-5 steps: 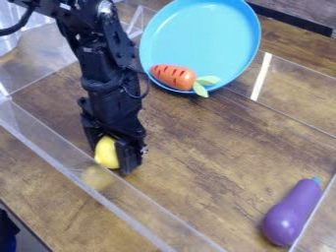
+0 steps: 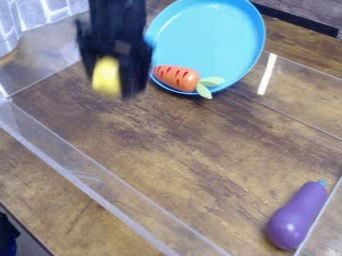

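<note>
My black gripper (image 2: 110,72), blurred, is raised at the upper left, shut on a yellow object (image 2: 107,77). To its right a light blue plate (image 2: 214,30) carries a toy carrot (image 2: 178,76) with green leaves on its lower left part. A purple toy eggplant (image 2: 297,217) lies on the wooden surface at the lower right.
A clear plastic wall (image 2: 94,188) runs along the left and another along the right. The middle of the wooden floor (image 2: 174,150) is bare. A patterned cloth (image 2: 24,14) is at the top left.
My gripper has lifted the yellow object from the floor and moved up toward the back, now blurred. The plate, carrot and eggplant are unmoved.
</note>
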